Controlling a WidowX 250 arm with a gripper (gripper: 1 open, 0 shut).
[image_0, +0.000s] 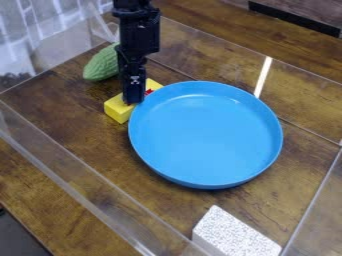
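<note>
The black gripper (132, 92) hangs from the top of the view, its fingertips down at a yellow block (123, 110) that lies just left of a large blue plate (203, 135). A small red patch shows on or beside the block near the fingers. Whether the fingers are open or closed around the block cannot be made out. A green, ridged oblong object (102, 65) lies behind the gripper to the left.
A white speckled block (235, 237) lies at the front right. Clear walls edge the wooden floor (67, 170), which is free at the front left and at the back right.
</note>
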